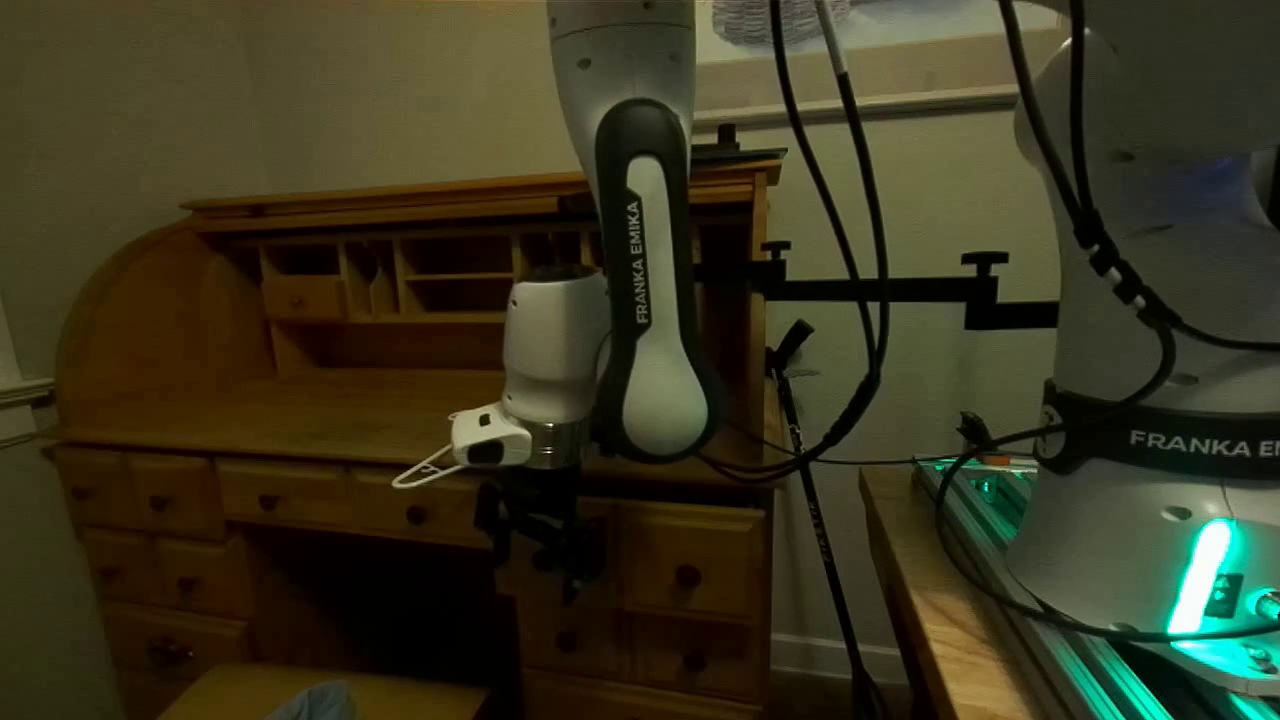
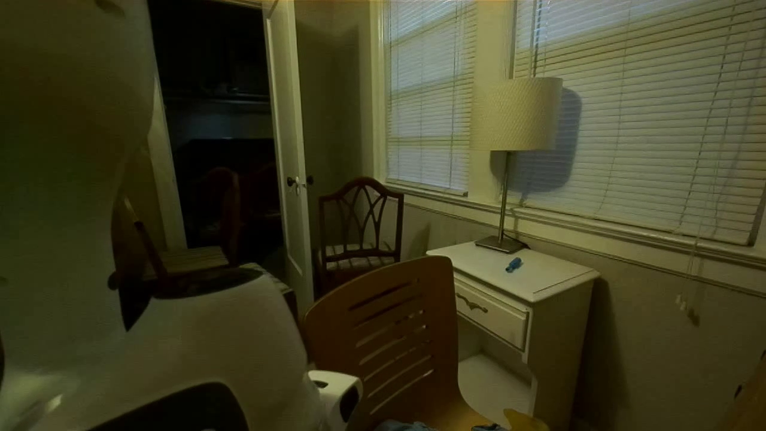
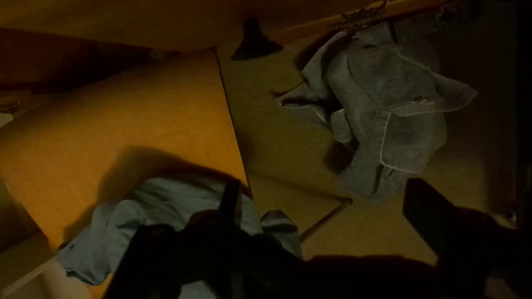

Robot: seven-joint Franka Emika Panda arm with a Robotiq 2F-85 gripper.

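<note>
Dark and empty, my gripper (image 1: 537, 562) hangs in front of the wooden desk in exterior view 1. In the wrist view the gripper is open, with its two black fingers wide apart and floor, a thin rod and parts of two cloths showing between their tips. A grey-blue cloth (image 3: 149, 202) lies crumpled on the chair seat (image 3: 164, 114), partly behind the left finger. On the floor, beyond the gap between the fingers, is a grey garment (image 3: 394, 94) with visible seams. Both cloths are apart from the fingers as far as I can tell.
The roll-top desk (image 1: 300, 408) stands behind my arm, with drawers under its top. A slatted chair back (image 2: 391, 323) rises beside the white nightstand (image 2: 553, 276), which carries a lamp (image 2: 520, 115) and a small blue object (image 2: 514, 265). A thin rod (image 3: 326, 218) shows above the floor.
</note>
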